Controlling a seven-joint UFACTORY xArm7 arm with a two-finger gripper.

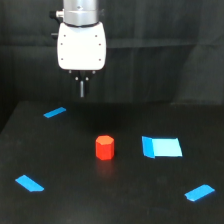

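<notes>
A red block (105,147), roughly hexagonal from this angle, rests on the dark table near the middle. To its right lies a light blue square (166,147) with a deeper blue strip (148,147) along its left side. My gripper (83,88) hangs under the white arm housing (82,47) at the upper left, well away from the block. Its fingers look narrow and close together, too small and dark to tell how they stand. I make out nothing held there.
Blue tape marks lie at the back left (54,112), front left (29,183) and front right (199,192) of the table. Around the block the surface is clear. A dark curtain (160,60) hangs behind.
</notes>
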